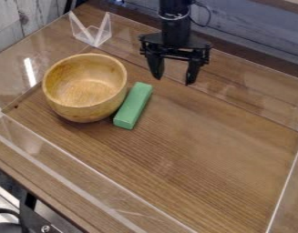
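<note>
My black gripper [174, 55] hangs at the top centre, over the back of the wooden surface, its fingers spread open with nothing seen between them. A green block [133, 106] lies in front of it and to the left, beside a round wooden bowl [84, 109] at the left. The bowl looks empty.
A clear plastic object [93, 29] stands at the back left near the edge. The right and front of the wooden table [206, 164] are clear. Some dark cable shows at the lower left corner.
</note>
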